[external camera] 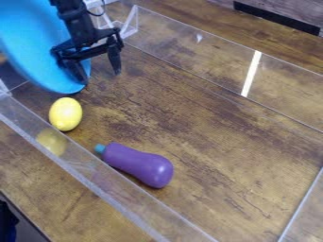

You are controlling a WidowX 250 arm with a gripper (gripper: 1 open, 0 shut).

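Note:
My black gripper point(96, 64) is at the upper left, its two fingers pointing down at the right side of a blue round plate or tray point(28, 38), which now looks tilted. Whether anything is held between the fingers is unclear. A yellow lemon-like object point(66, 113) lies on the wooden floor below the gripper. A purple eggplant-like object point(139, 166) with a teal tip lies lower, near the middle.
Clear plastic walls point(101, 185) border the wooden work area on the left and at the back. The middle and right of the floor are otherwise bare.

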